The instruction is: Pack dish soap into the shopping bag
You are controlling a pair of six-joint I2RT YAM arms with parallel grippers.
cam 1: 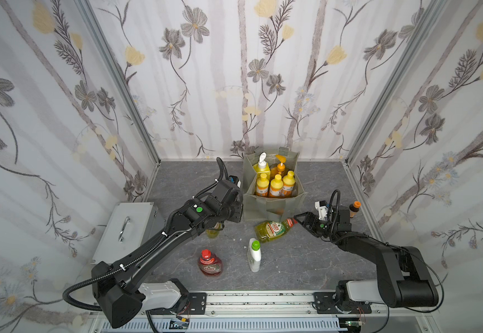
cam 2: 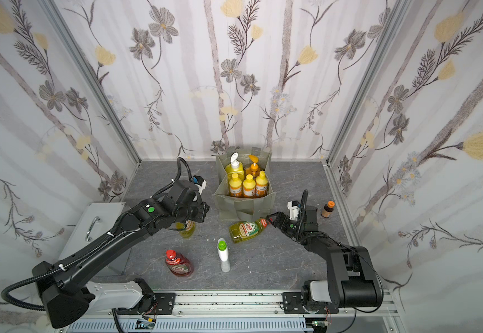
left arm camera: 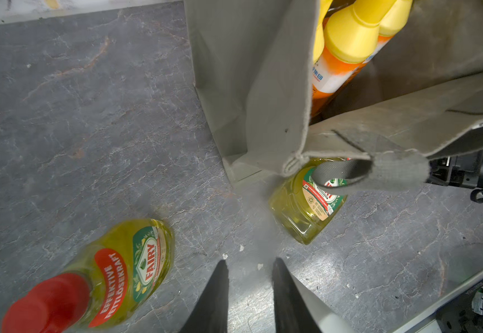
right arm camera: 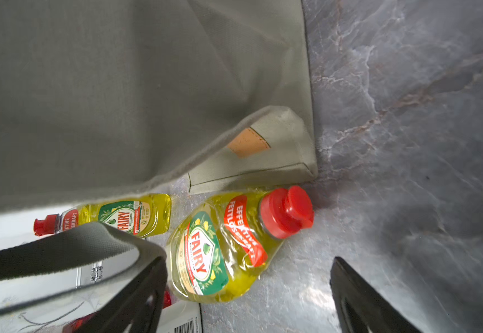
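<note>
The shopping bag stands at the back middle, holding several yellow bottles. A Fairy dish soap bottle lies on the counter before it; my right gripper is just at its red-capped end, open, with the bottle ahead of its fingers. Another Fairy bottle is at the left, under my left gripper, which is open above the counter beside the bag with nothing between its fingertips. A red dish soap bottle is at the front left.
A white green-capped bottle is at the front middle. A small brown bottle stands at the right. A white box sits at the left edge. Bare counter lies left of the bag.
</note>
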